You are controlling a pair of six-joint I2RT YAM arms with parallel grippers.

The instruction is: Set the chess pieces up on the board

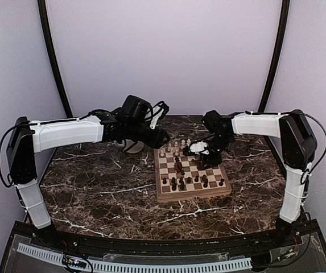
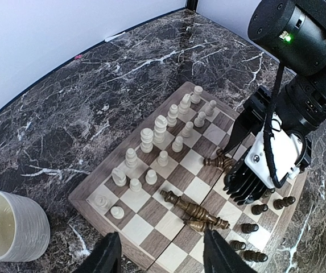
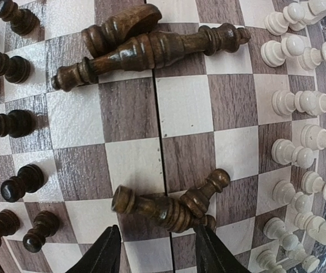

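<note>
Light pieces stand in two rows on the chessboard [image 1: 194,194], along its far side, such as a light pawn [image 2: 163,158]. Dark pieces, among them a dark pawn [image 3: 22,182], stand along the near side. Mid-board, a long dark piece [image 3: 168,48] lies against a shorter dark piece [image 3: 117,28]. Two more dark pieces lie crossed: a thick one [image 3: 151,208] and a small one [image 3: 208,190]. My right gripper is over that crossed pair, fingers apart, nothing gripped. My left gripper stands open and empty above the board's far left side.
A white mug [image 2: 29,227] stands left of the board, partly behind the left arm in the top view. Standing pieces crowd both sides of the lying ones. Bare marble table [image 1: 106,193] spreads left and in front of the board.
</note>
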